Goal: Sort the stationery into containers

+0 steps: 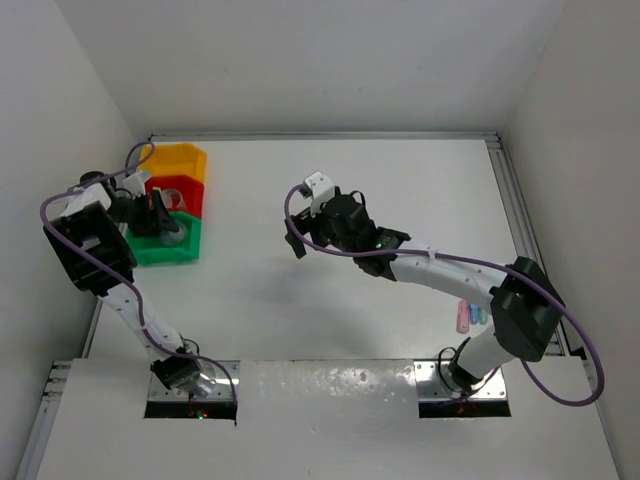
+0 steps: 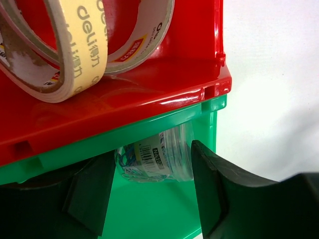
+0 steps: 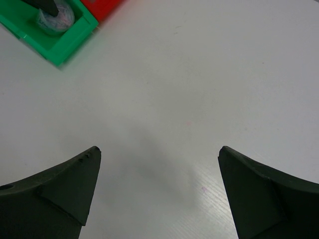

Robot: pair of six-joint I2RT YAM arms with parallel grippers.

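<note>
Yellow, red and green bins stand in a row at the far left. The red bin holds tape rolls. In the green bin, a clear jar of clips lies on its side, between the fingers of my left gripper, which is shut on it. My right gripper hangs open over bare table at the centre, with nothing between its fingers.
Pink, blue and green small items lie at the lower right, partly behind the right arm. The middle and back of the table are clear. Walls close in the sides and back.
</note>
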